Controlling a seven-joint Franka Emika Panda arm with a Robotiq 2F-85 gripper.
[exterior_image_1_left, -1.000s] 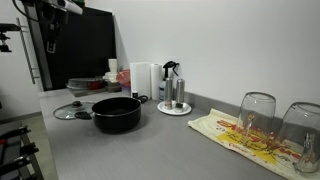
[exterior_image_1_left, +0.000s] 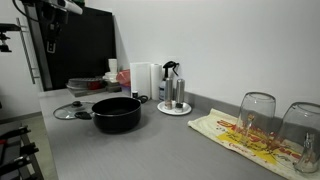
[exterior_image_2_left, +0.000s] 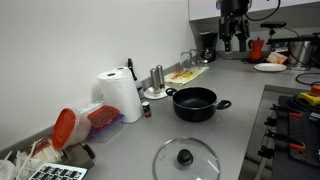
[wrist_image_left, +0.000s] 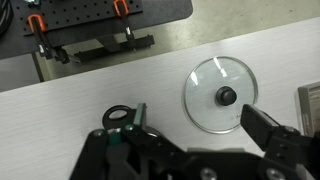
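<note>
A black pot (exterior_image_1_left: 117, 114) sits on the grey table, open at the top and with nothing visible inside in exterior view 2 (exterior_image_2_left: 195, 103). Its round glass lid (exterior_image_1_left: 73, 110) lies flat beside it, black knob upward; the wrist view shows the lid (wrist_image_left: 207, 82) in full. High above the table, well clear of both, my gripper is open with nothing between its fingers. A black handle loop (wrist_image_left: 117, 112) shows beside the left finger, while the gripper body hides most of the pot from the wrist camera.
Bottles on a white plate (exterior_image_1_left: 174, 109) and a paper towel roll (exterior_image_2_left: 118, 94) stand along the wall. Two upturned glass jars (exterior_image_1_left: 256, 115) rest on a patterned cloth (exterior_image_1_left: 222, 129). Red-lidded plastic containers occupy one end. The table's middle is taken up by the pot and its lid.
</note>
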